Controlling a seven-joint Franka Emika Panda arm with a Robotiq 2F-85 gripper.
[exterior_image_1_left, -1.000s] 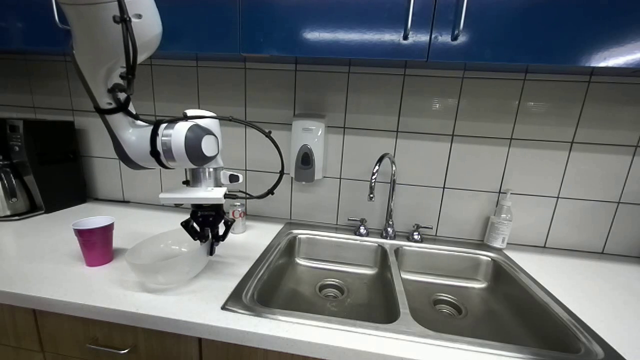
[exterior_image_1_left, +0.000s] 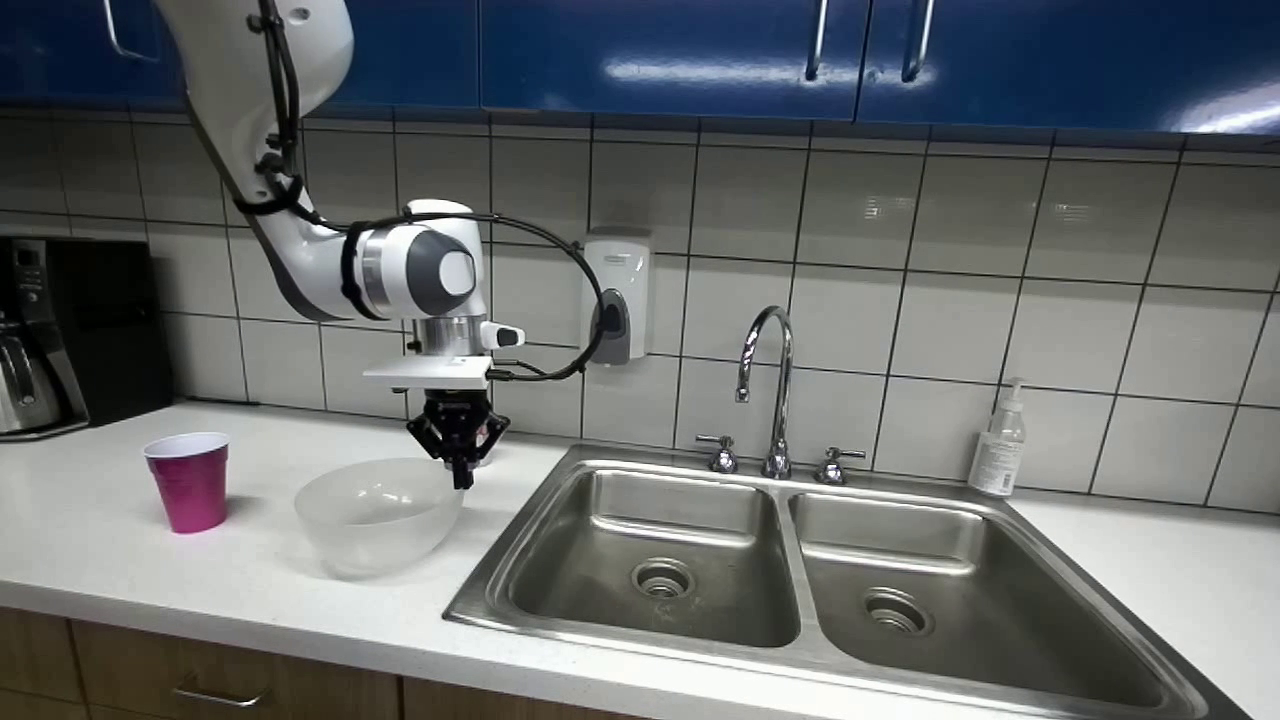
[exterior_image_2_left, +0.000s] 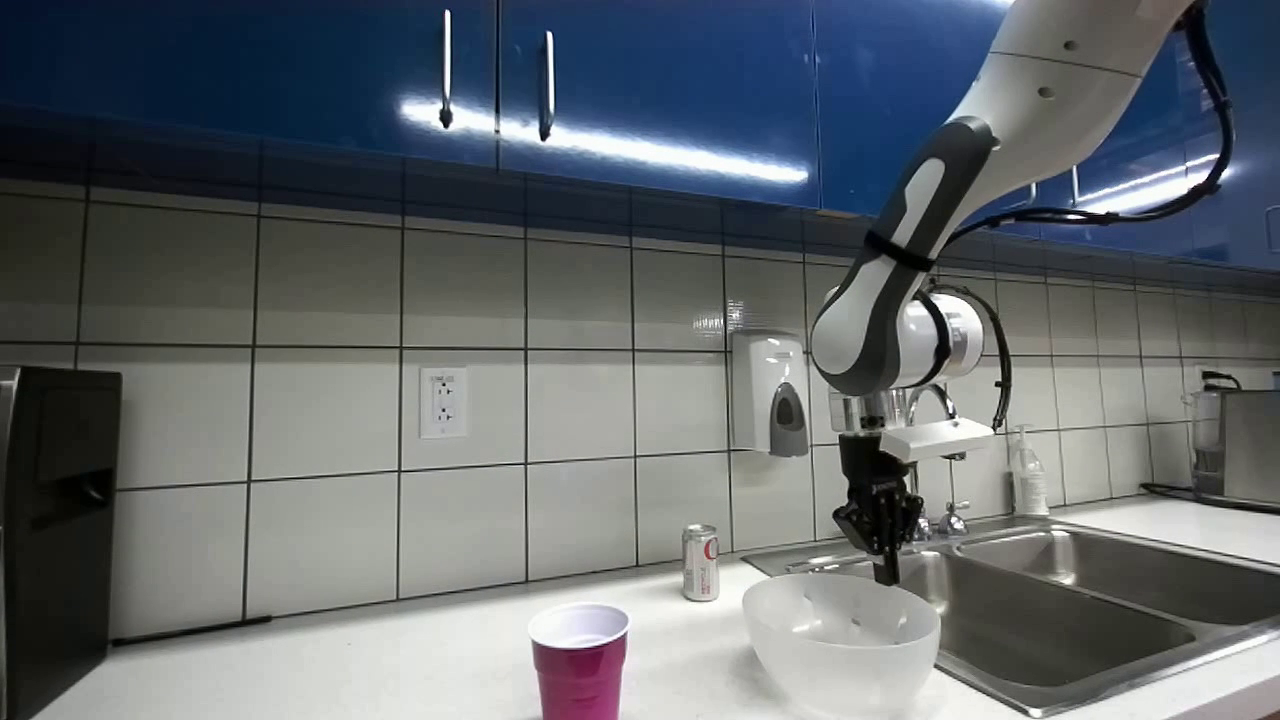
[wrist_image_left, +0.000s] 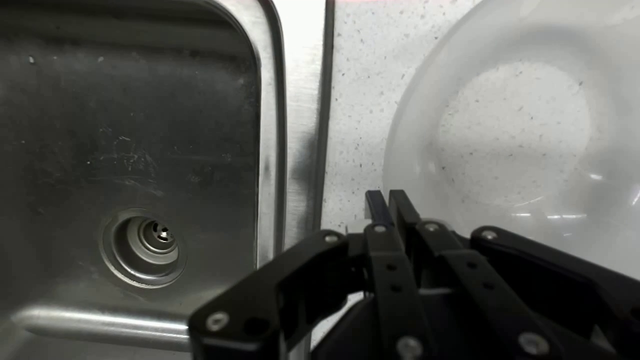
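The frosted, see-through bowl (exterior_image_1_left: 372, 528) is over the white counter, left of the sink (exterior_image_1_left: 576, 480). My gripper is shut on the bowl's sink-side rim, its fingers pointing down. The wrist view shows the rim running into the narrow gap between the fingertips. In exterior view 2 the gripper (exterior_image_2_left: 885, 574) is at the far edge of the bowl (exterior_image_2_left: 828, 654), which looks empty. Whether its base touches the counter I cannot tell.
A magenta cup (exterior_image_1_left: 192, 486) stands left of the bowl. Behind the bowl is a silver can (exterior_image_2_left: 701, 564), mostly hidden by the gripper in exterior view 1. Both basins are empty, with a faucet (exterior_image_1_left: 780, 396) at the back and a soap bottle (exterior_image_1_left: 998, 446) at right.
The gripper and bowl have shifted together to the right, closer to the sink, and the gripper is slightly higher. The can is now largely covered by the gripper in exterior view 1.
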